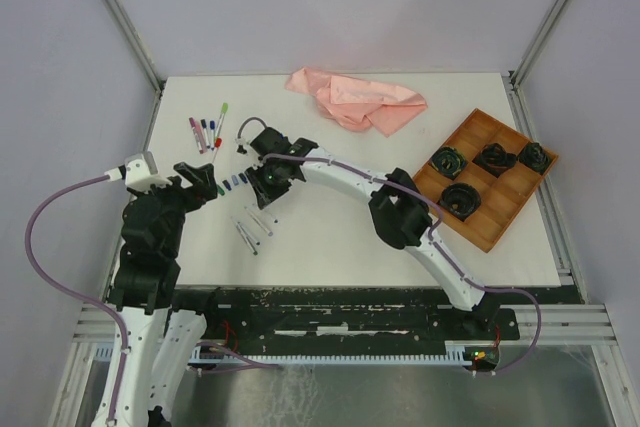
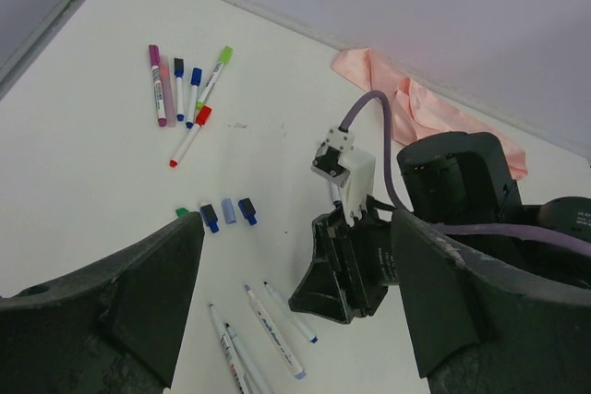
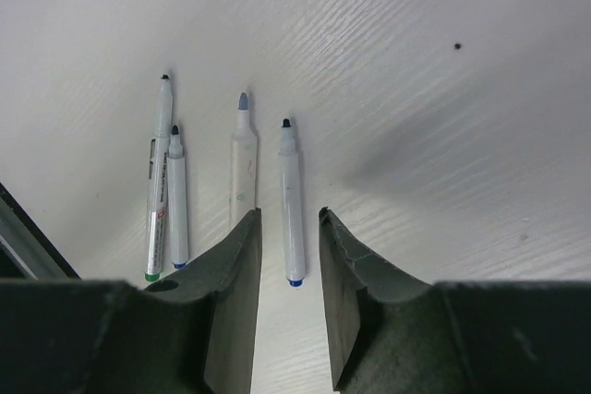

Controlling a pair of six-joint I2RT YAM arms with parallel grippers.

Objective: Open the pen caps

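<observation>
Several uncapped pens lie at the table's near left; in the right wrist view they include a slim pen (image 3: 292, 209), a thicker pen (image 3: 243, 163) and a green-ended pen (image 3: 158, 182). Loose caps, a dark blue cap (image 2: 247, 210) and a grey-blue cap (image 2: 228, 210) among them, rest behind the pens. Capped pens, such as a red-capped pen (image 2: 191, 136) and a green-capped pen (image 2: 214, 77), are farther back. My right gripper is open above the slim pen, its fingers empty. My left gripper stands wide open at the left, holding nothing.
A pink cloth (image 1: 358, 99) is crumpled at the back edge. On the right stands a brown compartment tray (image 1: 486, 179) with dark coiled items. The white table (image 1: 340, 237) is bare between pens and tray. My right arm (image 1: 395, 202) reaches across the middle.
</observation>
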